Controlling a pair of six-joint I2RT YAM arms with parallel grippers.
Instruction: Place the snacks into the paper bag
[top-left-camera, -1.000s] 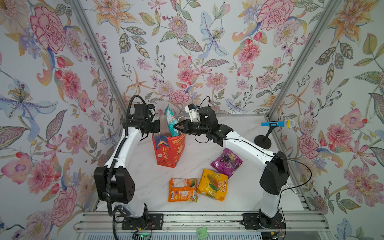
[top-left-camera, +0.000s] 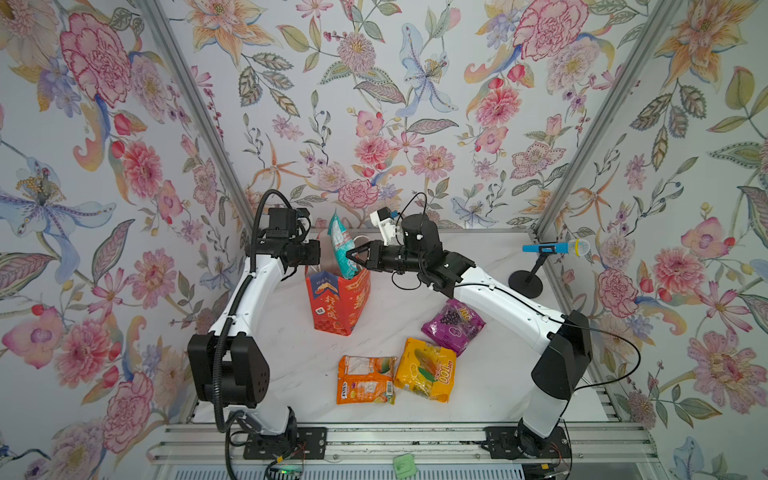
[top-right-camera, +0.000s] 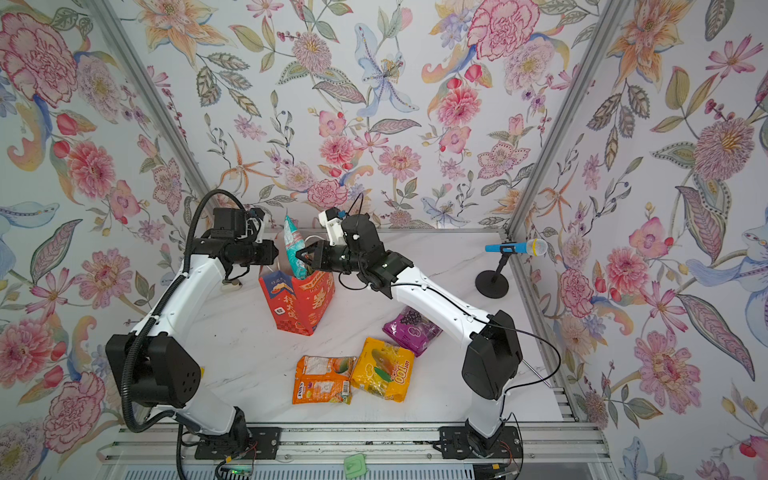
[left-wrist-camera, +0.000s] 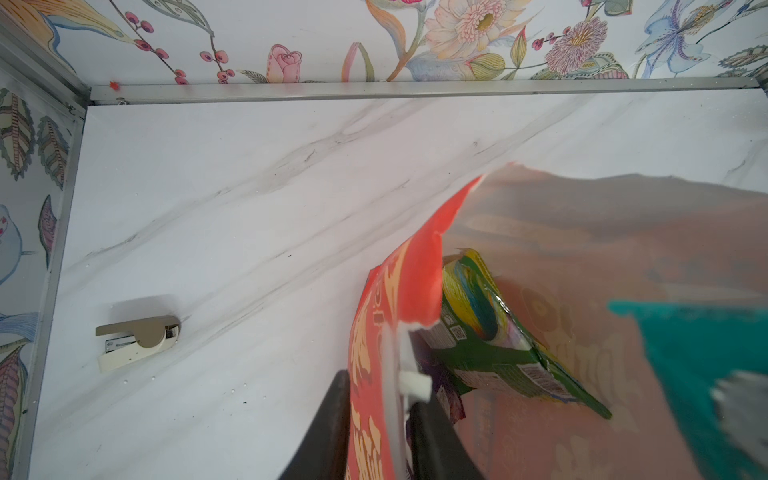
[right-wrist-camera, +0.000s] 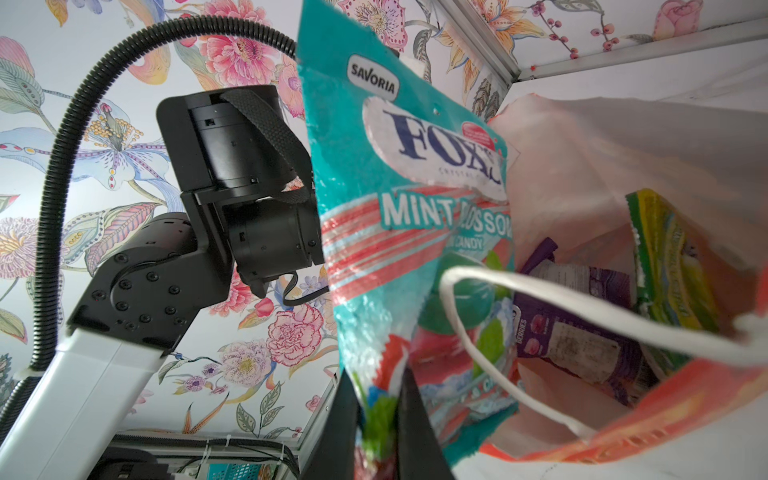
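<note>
The red paper bag (top-left-camera: 329, 300) stands upright with its mouth up. My right gripper (top-left-camera: 353, 254) is shut on the edge of a teal mint candy packet (right-wrist-camera: 416, 200), which hangs upright at the bag's mouth, its lower part behind the rim in the top views. A white handle cord (right-wrist-camera: 576, 300) crosses in front of the packet. Inside the bag lie a purple packet (right-wrist-camera: 572, 340) and a green-yellow packet (left-wrist-camera: 496, 336). My left gripper is open, its fingers on either side of the bag's left rim. Orange (top-left-camera: 366, 380), yellow (top-left-camera: 425, 369) and purple grape (top-left-camera: 453, 326) packets lie on the table.
A blue microphone on a black stand (top-left-camera: 525, 283) occupies the right back. A small stapler (left-wrist-camera: 139, 341) lies left of the bag. Bare tabletop (top-left-camera: 408, 312) shows between the bag and the loose packets.
The right arm's elbow has swung outward to the right, while its gripper and the teal packet have shifted only slightly at the bag's mouth. The left arm and table packets are unchanged.
</note>
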